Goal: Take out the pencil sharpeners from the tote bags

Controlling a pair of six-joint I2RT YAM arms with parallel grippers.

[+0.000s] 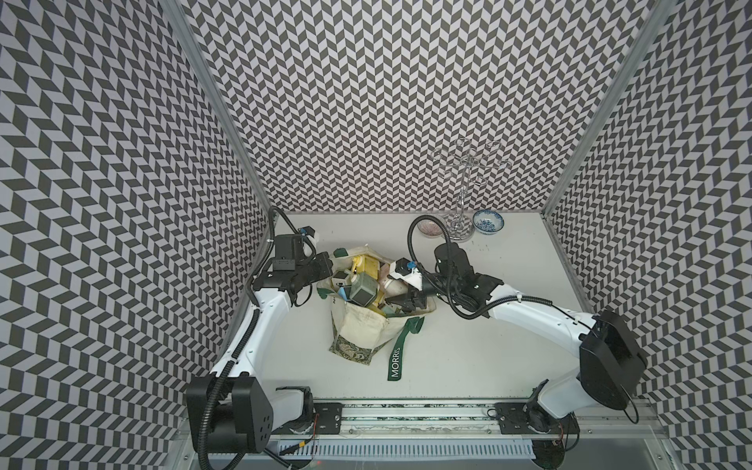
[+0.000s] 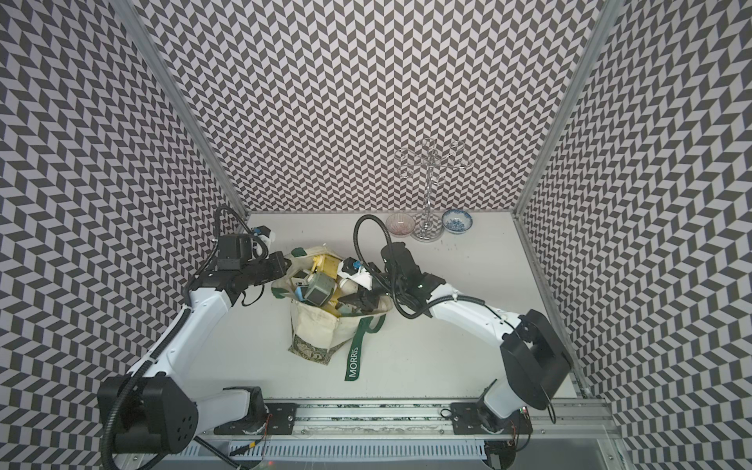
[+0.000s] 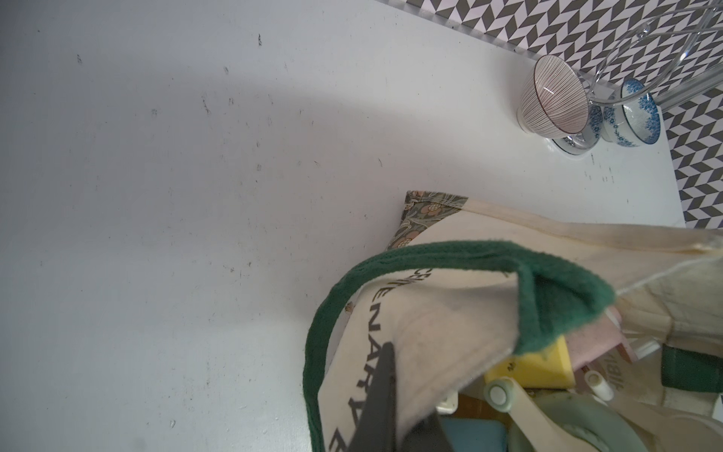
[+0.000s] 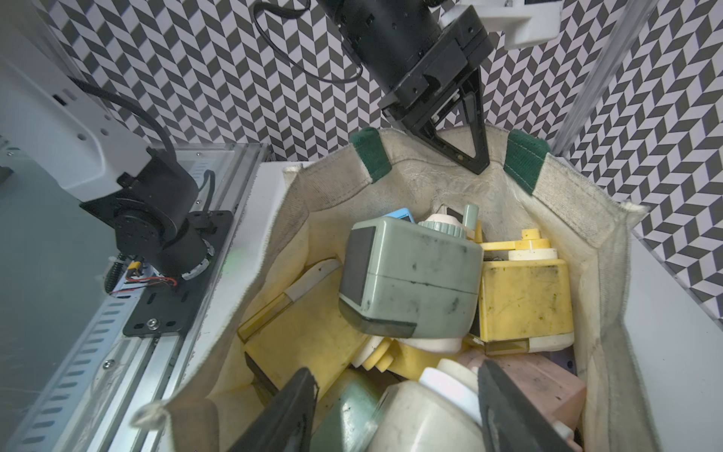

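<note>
The cream tote bag [image 1: 362,322] stands on the table, packed with pencil sharpeners. My left gripper is shut on the bag's rim, one finger outside the cloth and one inside, beside the green handle. Inside the bag, my right gripper stands open. A pale sharpener [image 4: 421,422] lies between its fingers, with a gap on the left side and the right finger close to it. Farther in are a grey-green sharpener [image 4: 421,275], a yellow one [image 4: 525,301], another yellow one [image 4: 305,331] and a pink one [image 4: 538,388]. Deeper sharpeners are partly hidden.
At the back stand a clear rack [image 1: 462,196], a reddish striped bowl [image 2: 399,225] and a blue-patterned bowl [image 1: 488,221]. A green strap [image 1: 401,352] hangs off the bag's front right. The table's right side [image 1: 501,344] is bare.
</note>
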